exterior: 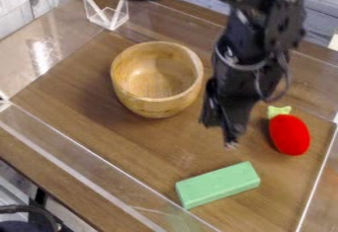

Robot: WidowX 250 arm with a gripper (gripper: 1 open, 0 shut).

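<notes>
My dark gripper (224, 125) hangs over the middle of the wooden table, right of a wooden bowl (156, 78) and left of a red object with a light green top (290, 134). It is blurred; it appears shut, with nothing visible between its fingers. A mint green block (216, 185) lies flat below it, near the front.
A small clear wire-like stand (109, 11) is at the back left. The table (93, 127) is clear to the left of the green block and below the bowl. Clear edging runs along the left and front.
</notes>
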